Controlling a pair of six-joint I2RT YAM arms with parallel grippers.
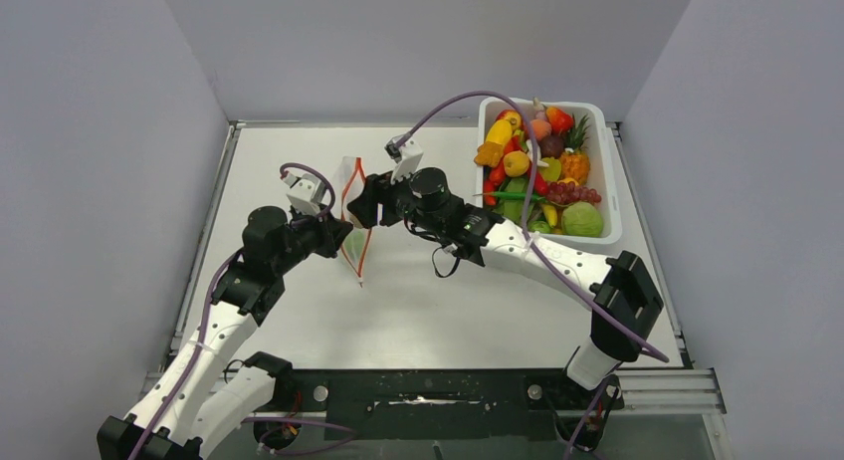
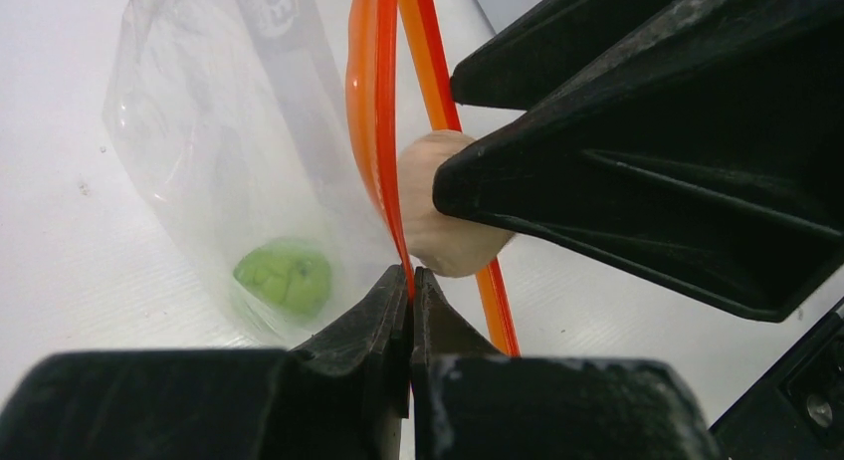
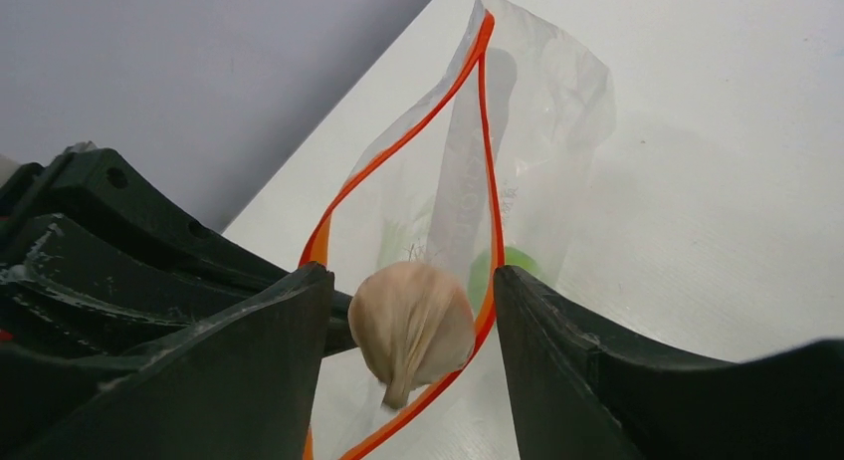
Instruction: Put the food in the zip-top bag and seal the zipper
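The clear bag (image 2: 199, 131) stands with its mouth spread, edged by orange zipper strips (image 2: 373, 92). My left gripper is shut on one edge of that mouth. A green food piece (image 2: 289, 278) lies low inside the bag. In the right wrist view, the pale garlic bulb (image 3: 410, 326) sits blurred and tipped at the bag's mouth, not inside. My right gripper is open around it, with a gap between the bulb and each finger. From the left wrist view, the bulb's upper part is hidden behind a right finger (image 2: 597, 181).
A white bin (image 1: 610, 196) full of toy fruit and vegetables stands at the back right. The front and middle of the white table (image 1: 448, 321) are clear. Both arms meet closely at the bag.
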